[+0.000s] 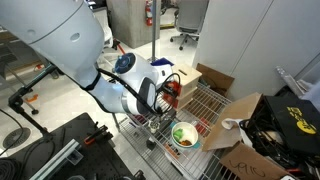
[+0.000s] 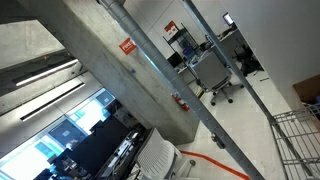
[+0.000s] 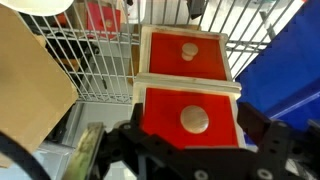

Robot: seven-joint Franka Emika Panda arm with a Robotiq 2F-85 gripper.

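A small wooden unit with two red drawer fronts fills the middle of the wrist view. Its nearer drawer point(image 3: 165, 118) carries a round wooden knob point(image 3: 194, 119), and the farther drawer point(image 3: 187, 57) has a similar one. In exterior view 1 the wooden unit point(image 1: 186, 77) stands on the wire rack, partly hidden by the white arm point(image 1: 132, 80). My gripper is open, its dark fingers parted on either side of the nearer knob in the wrist view. Nothing shows between the fingers; whether they touch the unit I cannot tell.
On the wire rack, a white bowl point(image 1: 185, 135) with colourful contents sits in front of the unit. An open cardboard box point(image 1: 245, 150) and a black bag point(image 1: 296, 122) lie to the right. A blue surface point(image 3: 285, 65) borders the wrist view's right side.
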